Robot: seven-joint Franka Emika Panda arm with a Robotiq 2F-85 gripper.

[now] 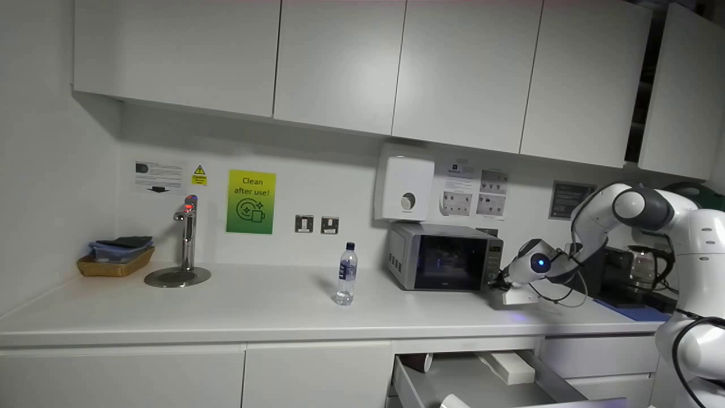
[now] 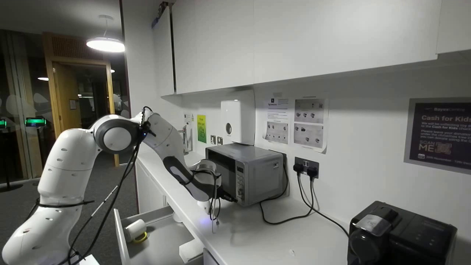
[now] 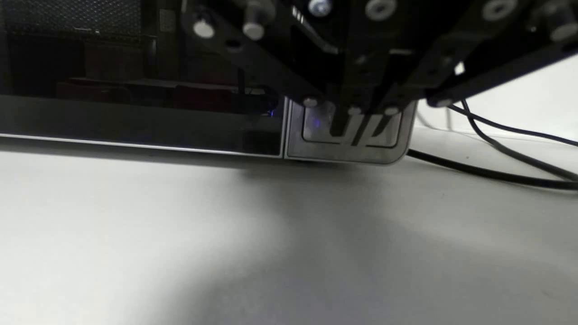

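The grey microwave [image 1: 448, 262] stands on the counter with its dark door closed. At the lower right of its front panel is a large square button [image 3: 382, 138], partly covered by my gripper. The gripper is shut, with nothing showing between its fingers. Seen from the other side, the gripper [image 2: 233, 198] meets the lower end of the panel below the knobs. Its tips overlap the button in the wrist view; whether they press it, I cannot tell.
An open drawer [image 1: 469, 381] below the counter holds cups and a white box. A water bottle [image 1: 346, 275] stands left of the microwave. Cables [image 3: 504, 170] run behind its right side. A black coffee machine [image 2: 399, 234] sits farther right.
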